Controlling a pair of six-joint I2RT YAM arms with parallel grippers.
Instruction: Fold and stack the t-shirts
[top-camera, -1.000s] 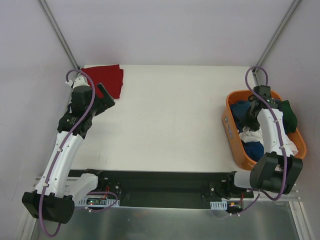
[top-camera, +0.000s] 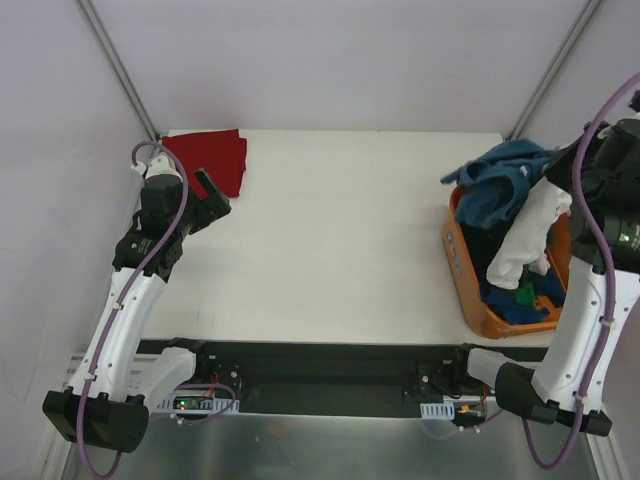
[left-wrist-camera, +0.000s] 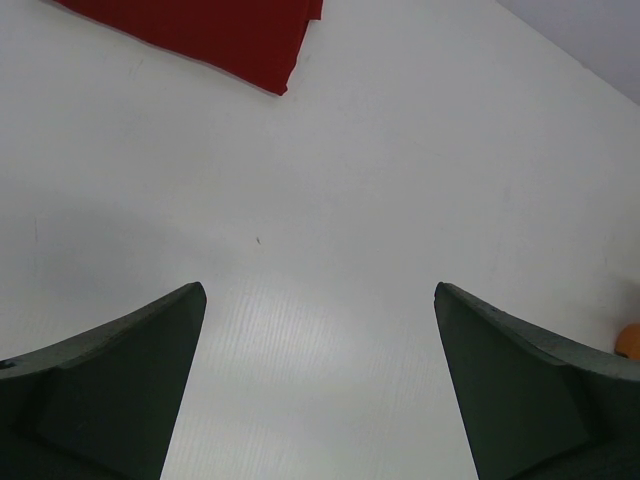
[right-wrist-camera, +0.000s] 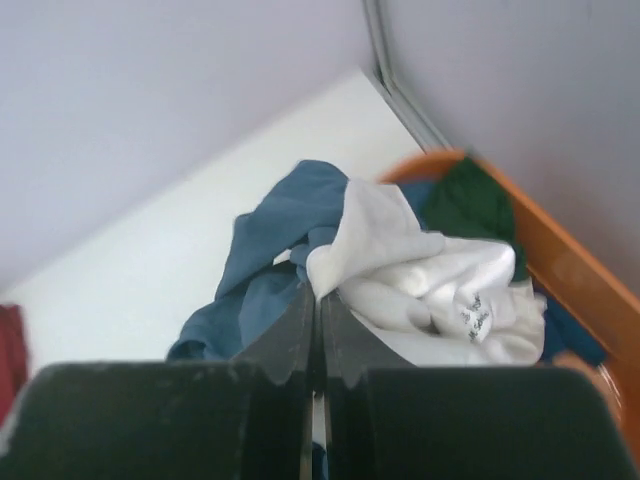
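At the right, my right gripper (top-camera: 558, 172) is raised above the orange basket (top-camera: 462, 270) and shut on cloth. A white shirt (top-camera: 530, 232) hangs from its tips down into the basket. A blue shirt (top-camera: 505, 185) is bunched against it and droops over the basket's back left rim. In the right wrist view, both white cloth (right-wrist-camera: 400, 260) and blue cloth (right-wrist-camera: 275, 240) run to the closed fingertips. My left gripper stands open and empty above the bare table, beside the folded red shirt (top-camera: 215, 155) at the back left.
More clothes lie in the basket, including dark blue cloth (top-camera: 512, 305) and green cloth (right-wrist-camera: 470, 205). The white table (top-camera: 330, 240) is clear across its middle. Walls close in the back and both sides.
My right gripper has risen out of the basket and moved rightward, pulling the white and blue shirts up with it. The left arm and the red shirt have stayed still.
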